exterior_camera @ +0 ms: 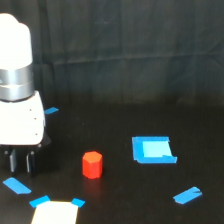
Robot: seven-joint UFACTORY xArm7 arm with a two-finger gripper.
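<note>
A red block point(92, 165) with a hexagonal outline sits on the dark table, left of the middle. My gripper point(21, 160) hangs at the left edge, under the white wrist housing point(22, 122). It is well to the left of the block and apart from it. Its dark fingers point down with a narrow gap between them, and nothing shows in that gap. The dark background makes the fingertips hard to make out.
A pale square outlined in blue tape point(156, 150) lies on the right. A cream square point(55, 213) with blue tape at its corners is at the bottom edge. One blue tape strip point(187, 195) lies at lower right. Bare table separates the block from the blue-taped square.
</note>
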